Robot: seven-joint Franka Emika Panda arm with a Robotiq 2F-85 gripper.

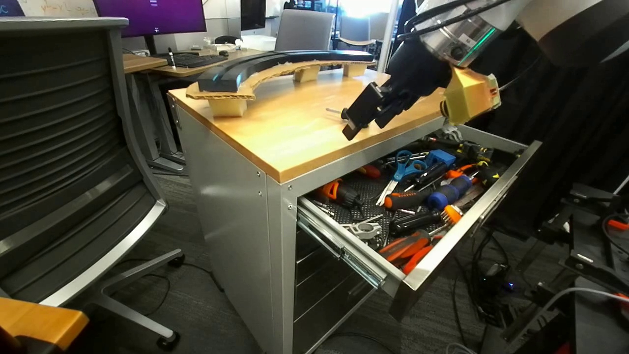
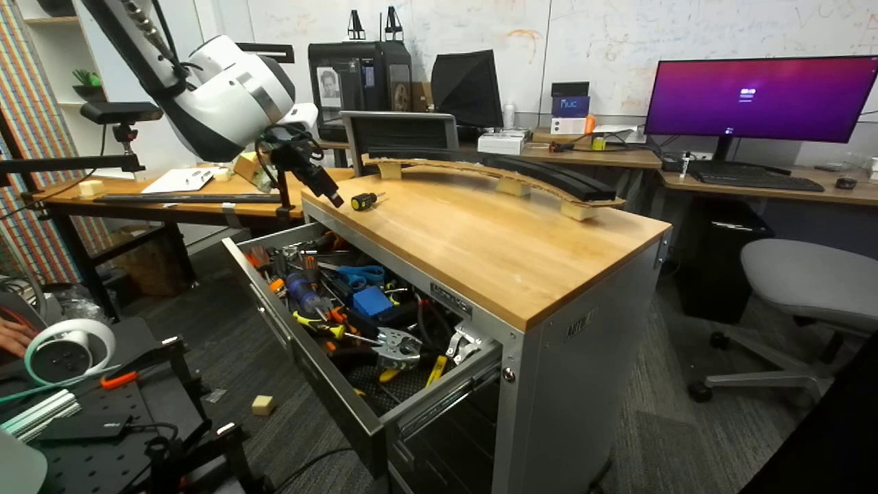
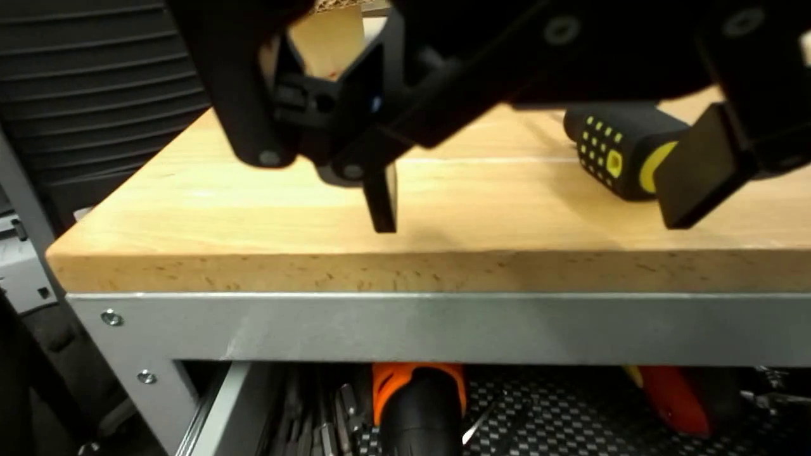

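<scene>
A stubby black-and-yellow screwdriver (image 2: pixel 363 202) lies on the wooden worktop (image 2: pixel 461 226) near its edge. My gripper is open, its fingers wide apart with nothing held between them. In the wrist view the screwdriver's dotted handle (image 3: pixel 619 152) shows beyond the fingers, nearer the right-hand finger (image 3: pixel 703 163). From exterior view 1, the gripper (image 1: pixel 370 123) hides most of the handle, and only the thin shaft (image 1: pixel 333 110) sticks out to the left. Whether a finger touches the screwdriver, I cannot tell.
Below the worktop, a metal drawer (image 1: pixel 439 250) stands pulled out, full of tools such as blue scissors (image 1: pixel 402 171) and an orange-black handle (image 3: pixel 420 403). A curved black track (image 1: pixel 283 62) on cardboard and blocks runs along the far side. The worktop's middle is bare.
</scene>
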